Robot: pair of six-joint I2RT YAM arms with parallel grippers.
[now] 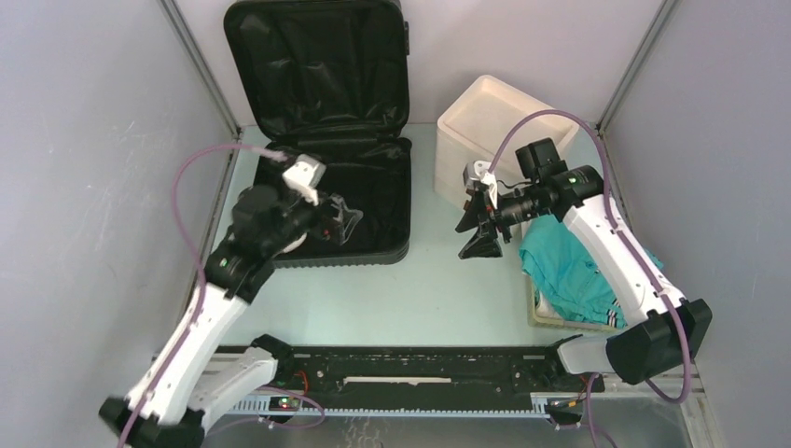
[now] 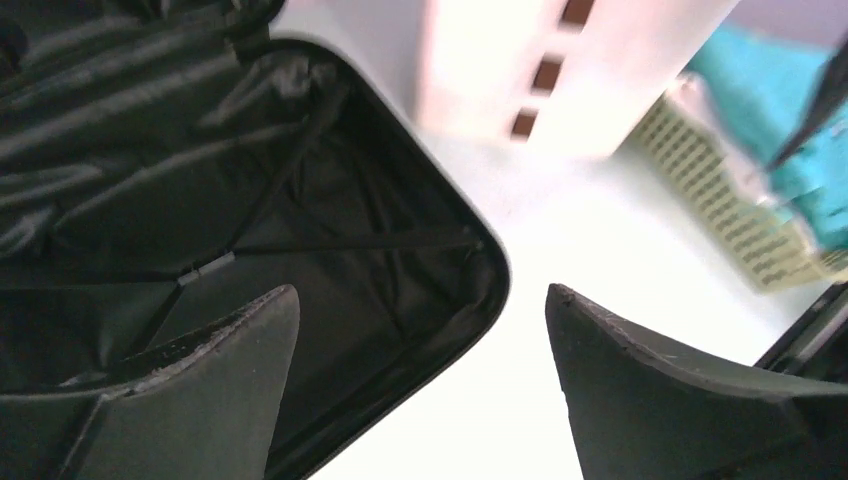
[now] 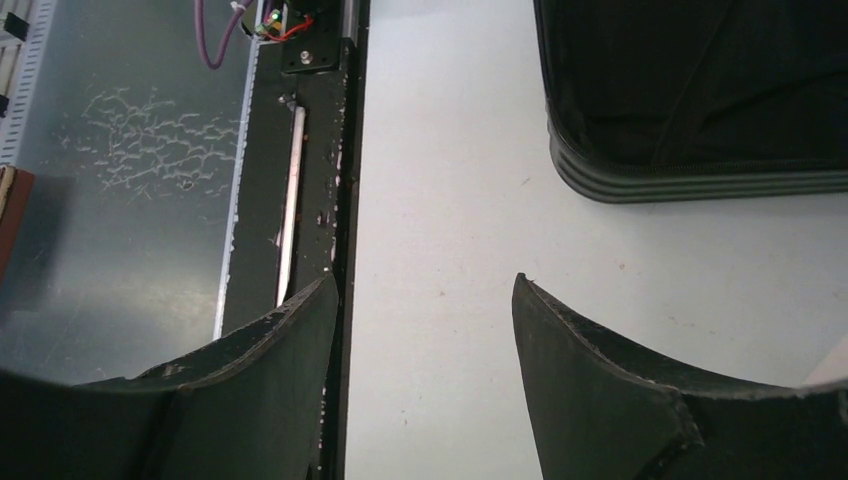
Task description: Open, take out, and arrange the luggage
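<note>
A black suitcase [image 1: 381, 198] lies at the back left with its lid [image 1: 317, 70] raised against the rear wall. Its dark inside looks empty where it shows; the left arm hides part of it. Over the suitcase's lower half hangs my left gripper [image 1: 338, 224], blurred. In the left wrist view its fingers [image 2: 215, 375] stand wide apart with nothing between them. My right gripper [image 1: 471, 238] is open above the bare table, right of the suitcase. Teal clothing [image 1: 569, 266] lies in a pale green basket [image 1: 548, 321] at the right, partly under the right arm.
A white box [image 1: 451, 159] stands at the back, between suitcase and basket. The white table [image 1: 410, 299] is clear in front of the suitcase and in the middle. Side walls close in both ends.
</note>
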